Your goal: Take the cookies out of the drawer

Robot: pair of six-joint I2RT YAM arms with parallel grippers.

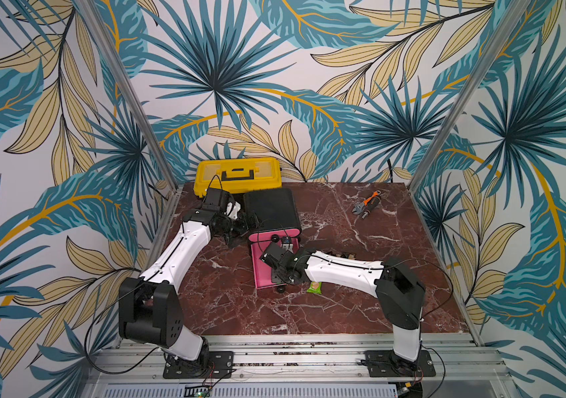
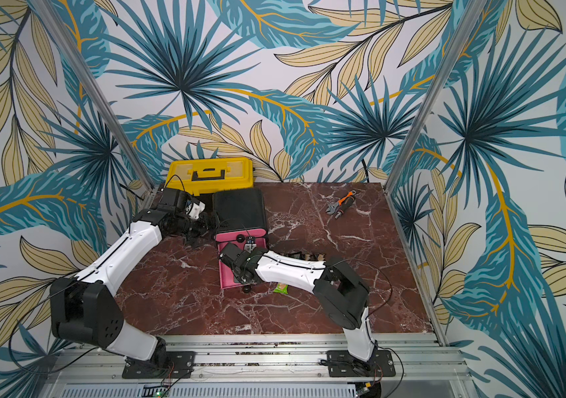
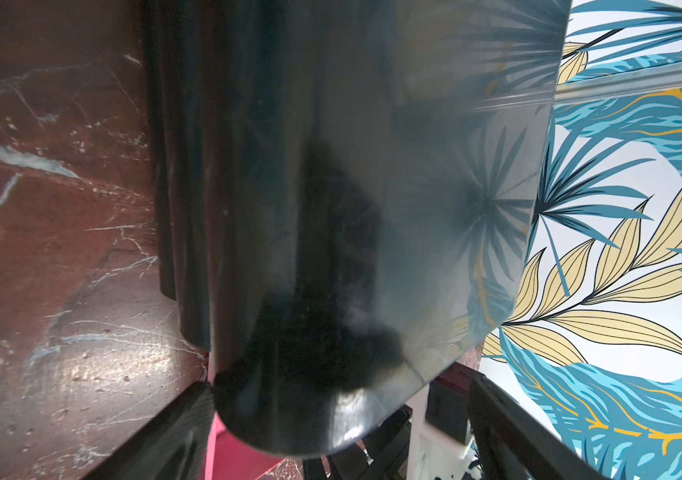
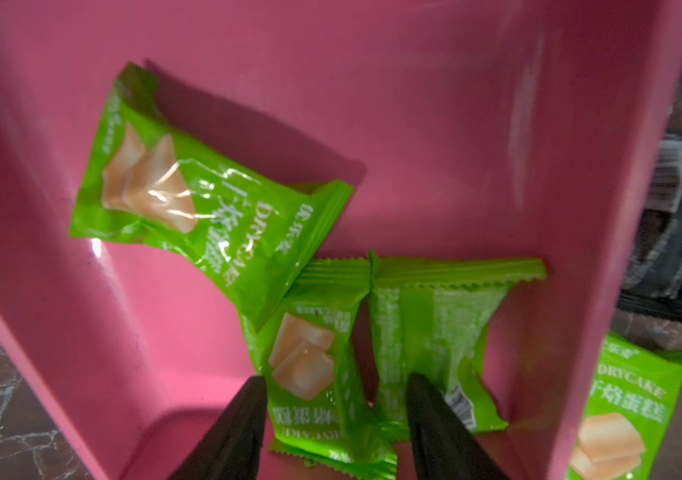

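A pink drawer is pulled out of the black cabinet. The right wrist view shows three green cookie packets inside: one at upper left, two side by side lower down. A fourth packet lies outside on the table. My right gripper is over the drawer, part open, with its fingers apart above the lower packets. My left gripper is against the cabinet's left side, whose glossy black surface fills much of the left wrist view; whether it is open I cannot tell.
A yellow toolbox stands behind the cabinet. Orange-and-black tools lie at the back right. A dark packet lies right of the drawer. The table's right side is mostly clear.
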